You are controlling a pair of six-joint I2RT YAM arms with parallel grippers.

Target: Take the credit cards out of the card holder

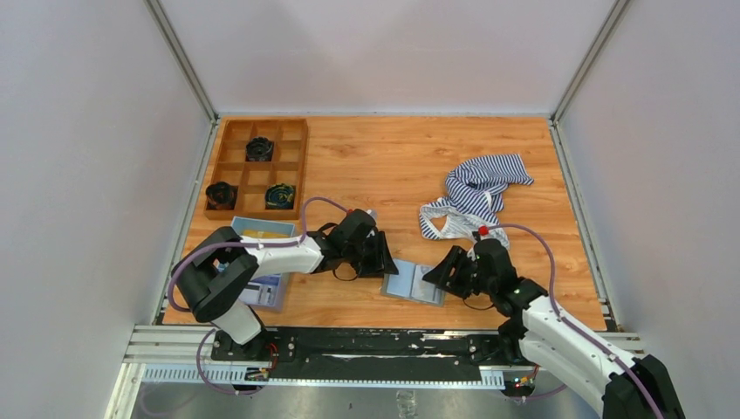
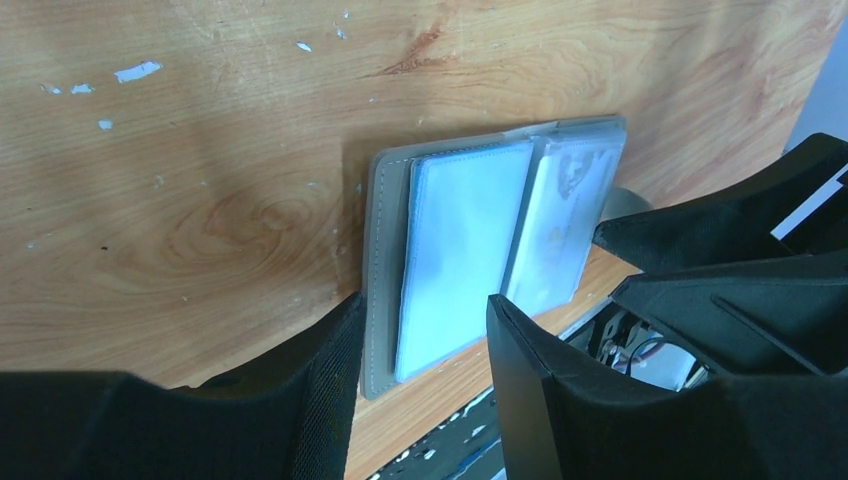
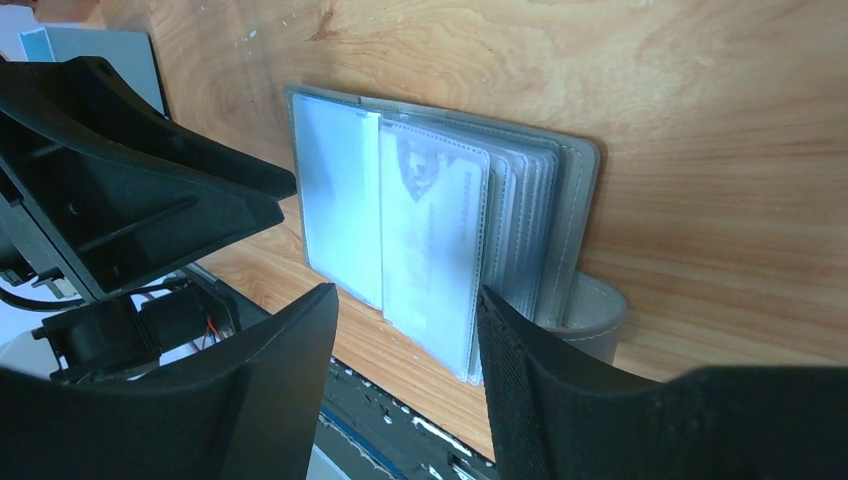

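Spread open on the table, the grey card holder [image 1: 413,283] shows clear sleeves on both sides. In the left wrist view a plain pale-blue sleeve [image 2: 468,240] is nearest; a sleeve with a faint printed portrait [image 3: 432,225] tops a stack of several sleeves in the right wrist view. My left gripper is part open over the holder's left edge. At the right edge my right gripper is part open, one fingertip close to the sleeve edges; whether it touches them I cannot tell. I see nothing held in either one.
A wooden compartment tray [image 1: 301,166] with several dark round items stands back left, and a pale-blue box [image 1: 277,292] lies behind the left arm. A striped cloth [image 1: 489,179] lies back right. The middle of the table behind the holder is clear.
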